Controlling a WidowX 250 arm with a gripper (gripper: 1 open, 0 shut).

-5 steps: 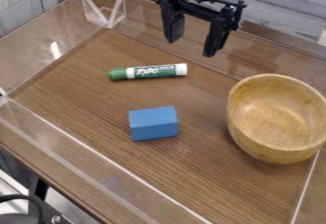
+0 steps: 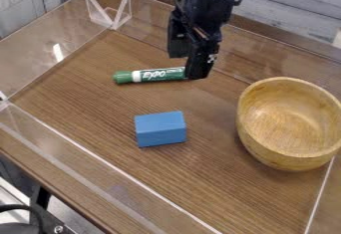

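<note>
My black gripper hangs at the upper middle, turned edge-on and pointing down, just above the right part of a green and white Expo marker lying on the wooden table. Its fingers look apart, with nothing visible held between them. A blue block lies nearer the front, below the marker.
A large wooden bowl takes up the right side. Clear plastic edging runs along the back left. The left and front of the table are clear.
The gripper has turned about its vertical axis and moved left and toward the marker. The marker, block and bowl look unmoved.
</note>
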